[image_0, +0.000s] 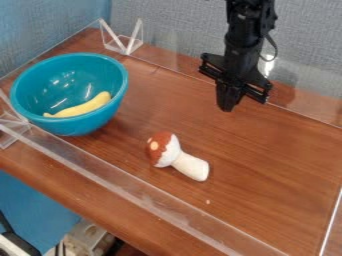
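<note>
My black gripper (229, 98) hangs over the back of the wooden table at the upper middle, its fingertips close together with nothing seen between them. A teal bowl (98, 76) sits at the left holding a yellow banana-like object (83, 106). A toy mushroom (185, 160) with a red spotted cap and white stem lies on its side at the lower middle, well below and left of the gripper.
The wooden table (267, 170) is clear on the right. Clear low walls line its edges. Clear triangular brackets (123, 43) stand at the back left and left side. Grey textured panels rise behind.
</note>
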